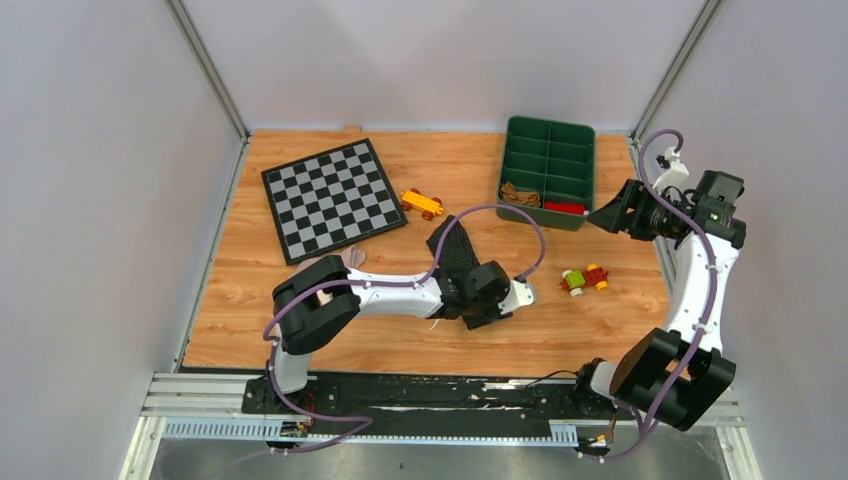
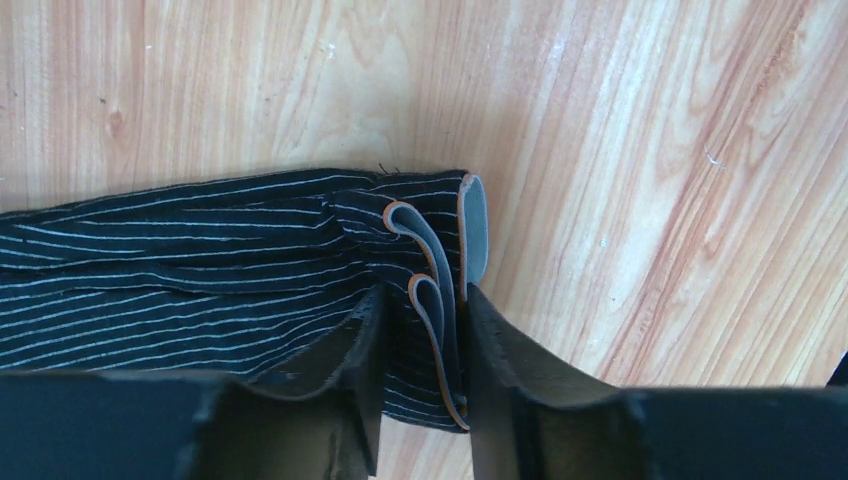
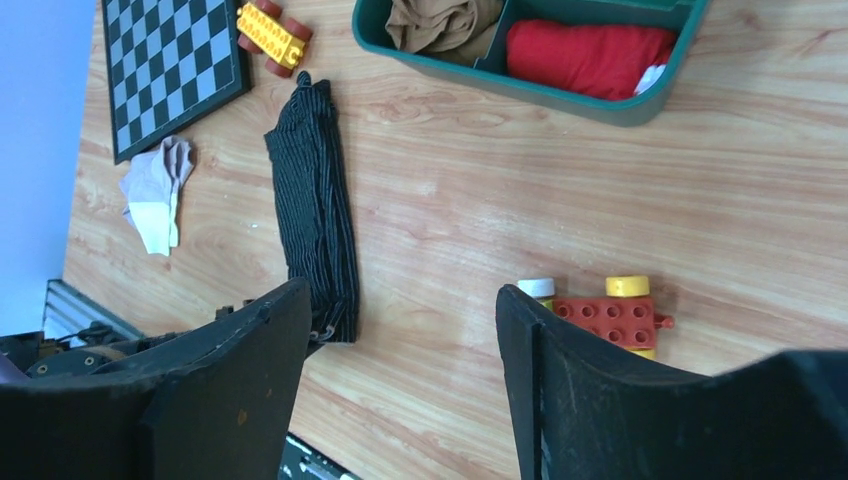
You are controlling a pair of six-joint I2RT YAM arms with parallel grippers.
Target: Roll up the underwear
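Observation:
The dark pinstriped underwear [image 3: 310,190] lies folded in a long strip on the wooden table. In the left wrist view its end [image 2: 250,250] has folded layers with pale inner faces. My left gripper is low over that end, fingertips on either side of the folded layers; whether it grips them I cannot tell. My right gripper hangs above the table's right side, open with nothing between its fingers.
A green divided bin [image 1: 548,150] holds brown and red cloths at the back right. A chessboard [image 1: 334,200], yellow toy car [image 1: 421,202], pale cloth [image 3: 155,200] and brick toy [image 1: 585,278] surround the strip.

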